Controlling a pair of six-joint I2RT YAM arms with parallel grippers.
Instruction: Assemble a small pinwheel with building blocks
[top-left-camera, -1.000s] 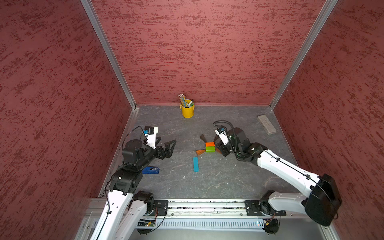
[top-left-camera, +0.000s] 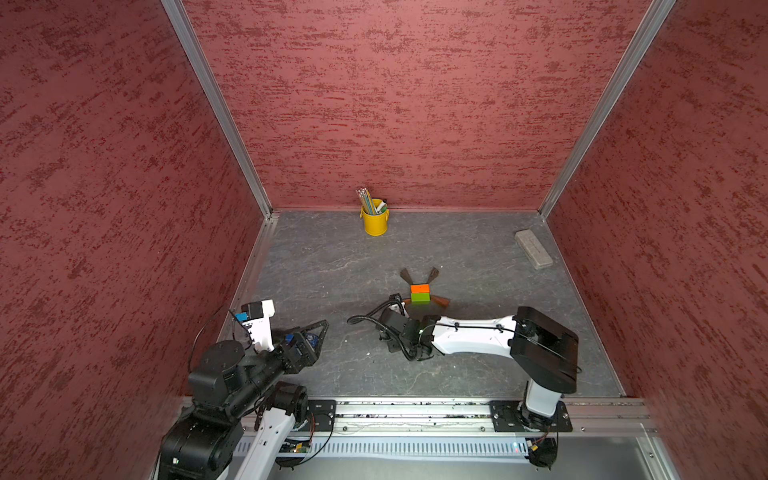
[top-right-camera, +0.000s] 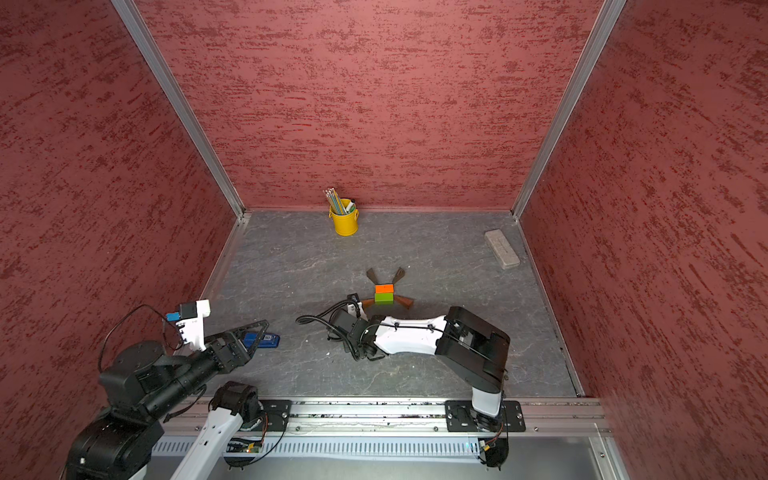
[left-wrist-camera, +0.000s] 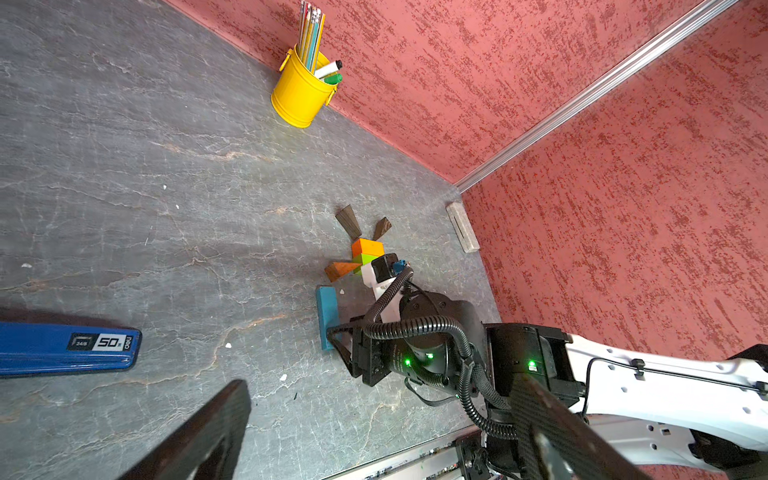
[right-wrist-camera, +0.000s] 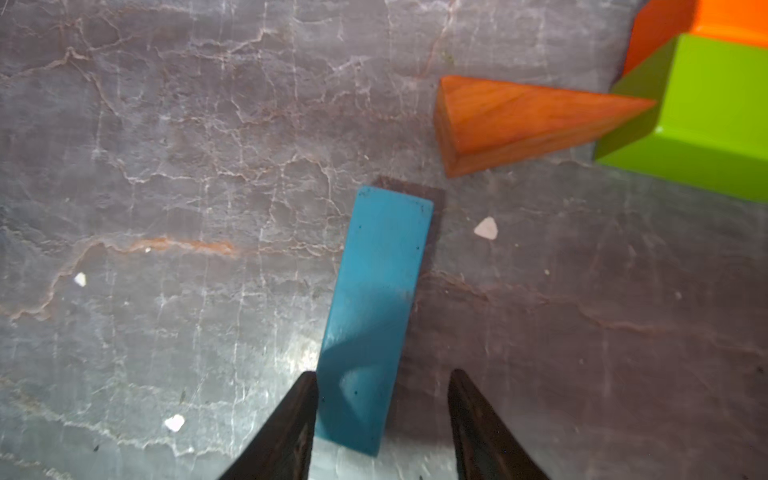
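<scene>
In the middle, orange (top-left-camera: 420, 289) and green (top-left-camera: 420, 297) blocks form a pinwheel's centre with wooden wedges round it (top-left-camera: 440, 301). A flat teal block (right-wrist-camera: 374, 296) lies just in front; my right gripper hovers over its near end, open, a fingertip at either side. The arm hides it in the top views. My left gripper (top-left-camera: 316, 332) is open and empty at the front left, above the blue stapler (left-wrist-camera: 64, 348).
A yellow pencil cup (top-left-camera: 375, 224) stands at the back centre. A grey bar (top-left-camera: 533, 248) lies at the right. The back left of the table is clear.
My right arm has moved left and toward the front, from beside the pinwheel onto the teal block. My left arm has drawn back toward the front left.
</scene>
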